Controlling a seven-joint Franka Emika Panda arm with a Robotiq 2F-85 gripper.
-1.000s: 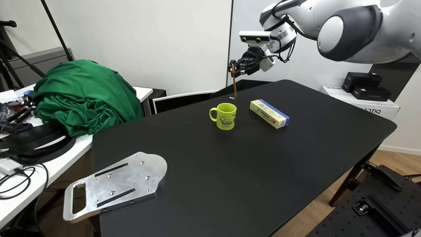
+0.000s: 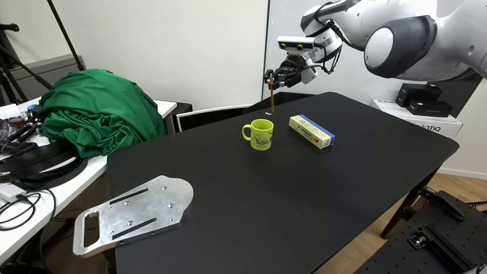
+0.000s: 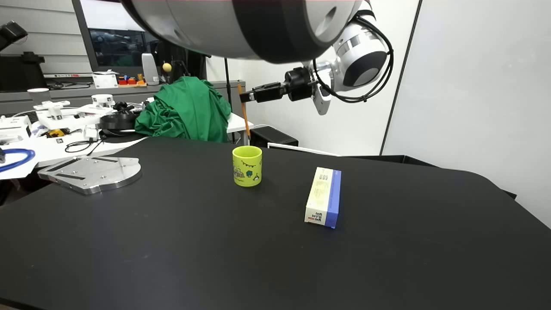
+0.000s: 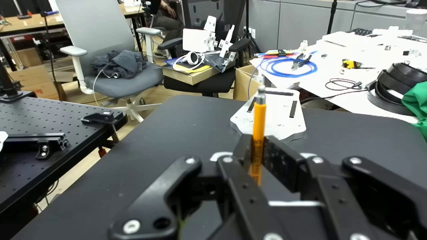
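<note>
An orange pencil with a grey upper end stands nearly upright between the pads of my gripper, which is shut on it. In exterior view 1 the pencil hangs down from the gripper, its lower end apart from and behind the mug. The yellow-green mug stands upright on the black table, handle to the left. From the other side, the pencil reaches down to just above and behind the rim of the mug. The mug's inside is hidden from the wrist view.
A cream and blue box lies to the right of the mug. At the table's left end rests a flat metal plate. Green cloth is heaped on the white side table. The table's front middle is clear.
The gripper and pencil have shifted very slightly to the right in exterior view 1, and the pencil hangs a little straighter. Mug, box and plate have not moved.
</note>
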